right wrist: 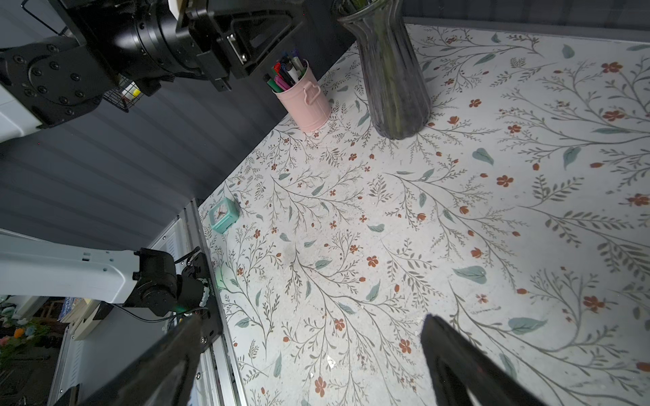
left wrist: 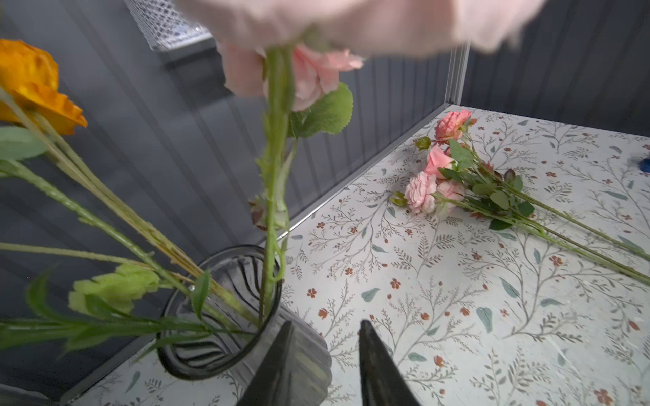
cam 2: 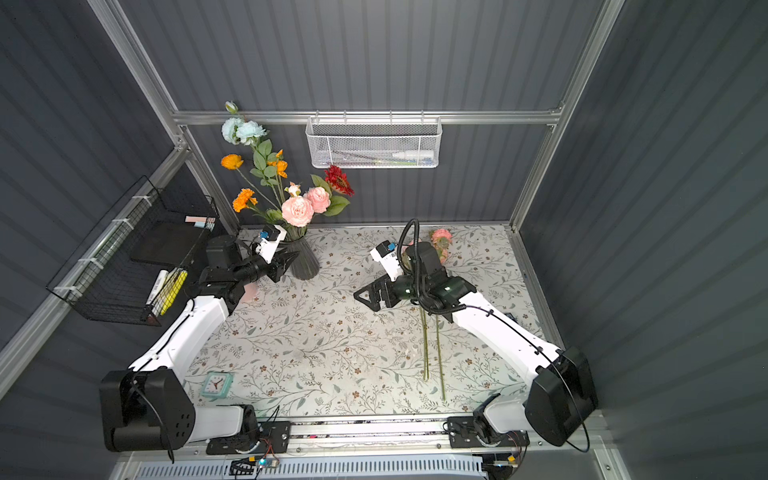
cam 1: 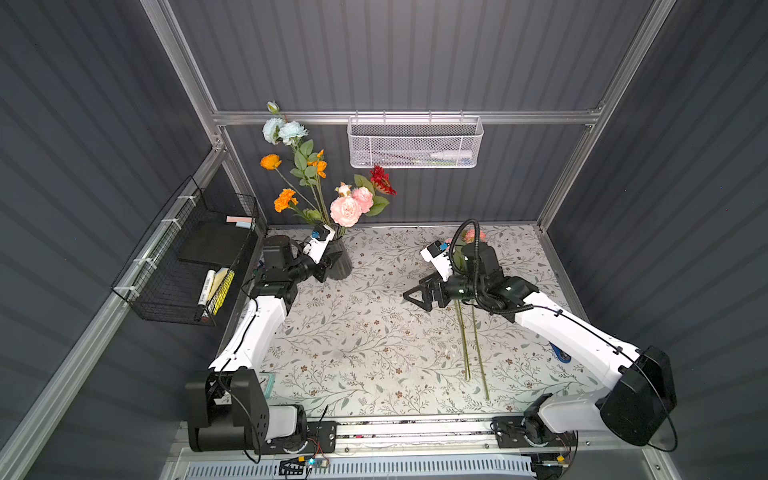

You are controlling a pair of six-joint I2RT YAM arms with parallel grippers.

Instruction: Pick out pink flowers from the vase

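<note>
A dark ribbed vase (cam 1: 339, 264) at the back left holds orange, pale blue, red and pink flowers (cam 1: 345, 210). My left gripper is beside the vase mouth, fingers apart, just below a pink bloom whose green stem (left wrist: 274, 155) runs into the vase; nothing shows between the fingers. My right gripper hangs open over the middle-right of the table, empty. Pink flowers (left wrist: 423, 193) lie on the table at the back right, long stems toward the front, partly behind the right arm in the top views.
A pink pen cup (right wrist: 304, 108) stands left of the vase, a small teal clock (cam 2: 216, 385) at the front left. A black wire basket (cam 1: 160, 304) hangs on the left wall, a white basket (cam 1: 414, 144) on the back wall. The table's centre is clear.
</note>
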